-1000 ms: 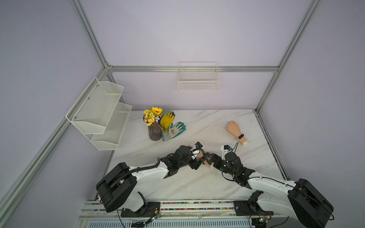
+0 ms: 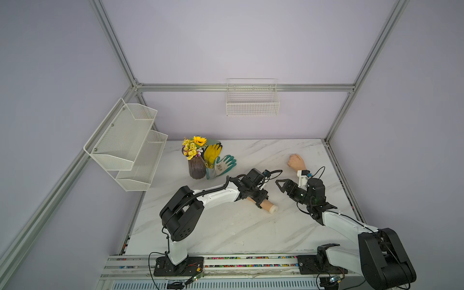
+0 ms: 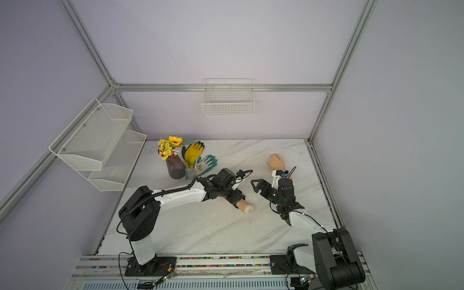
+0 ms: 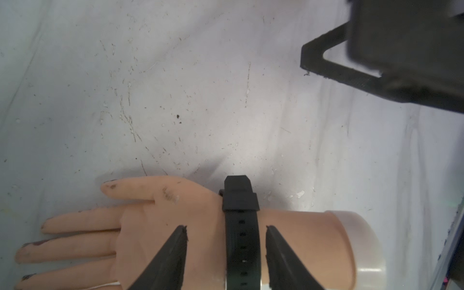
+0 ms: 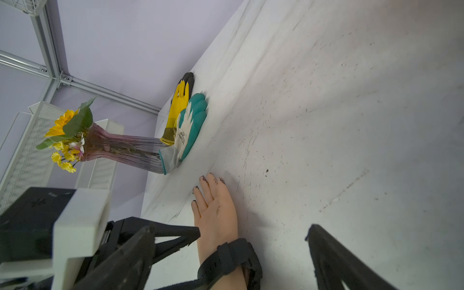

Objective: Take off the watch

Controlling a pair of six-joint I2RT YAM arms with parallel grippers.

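A model hand and forearm lie palm up on the table, with a black watch around the wrist; its strap shows on the palm side. My left gripper is part open over that wrist, and the strap appears between its fingers. From the left wrist view alone I cannot tell whether they touch it. In the right wrist view the same watch still encircles the wrist. My right gripper stands wide open and empty, to the right of that forearm. A second model hand lies at the back right, its wrist hidden by my right arm.
A vase of yellow flowers stands at the back left, beside a yellow glove and a grey and teal glove. White mesh shelves hang on the left wall. The front of the table is clear.
My left gripper has moved right and stays over the palm-up wrist. The right gripper has backed away to the right of that forearm, covering the second hand's wrist.
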